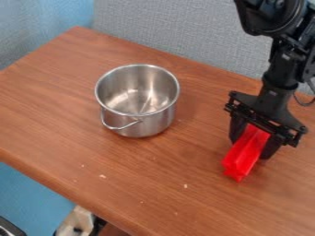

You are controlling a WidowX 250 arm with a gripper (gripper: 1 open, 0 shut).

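A red block [244,159], long and rectangular, lies at the right part of the wooden table, its upper end between the fingers of my black gripper [259,132], which comes down from the top right and is shut on it. A steel pot [136,100] with a wire handle stands upright to the left of the block, apart from it.
The wooden table [74,129] is mostly clear on the left and in front. Grey padded walls stand behind it. Blue matting shows at the lower left, with some small dark and light objects beside the table's edge.
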